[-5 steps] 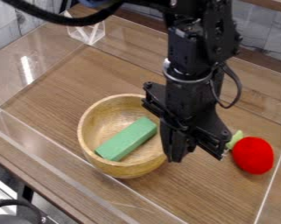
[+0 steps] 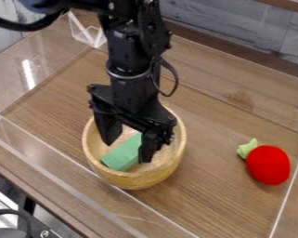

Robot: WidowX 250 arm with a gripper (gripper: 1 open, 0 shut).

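The black gripper [image 2: 134, 130] hangs over a light wooden bowl [image 2: 159, 175], its dark fingers spread open around a green block [image 2: 122, 156] that lies in the bowl. The fingertips reach down into the bowl's upper part; whether they touch the block is unclear.
A red round object [image 2: 267, 165] with a small pale green piece [image 2: 247, 147] lies on the wooden table [image 2: 226, 102] to the right of the bowl. The table is clear behind and to the left. A dark cable runs at the lower left edge.
The arm and gripper have moved left, from the right side of the bowl to over it and the green block. The bowl, block and red object look unmoved.
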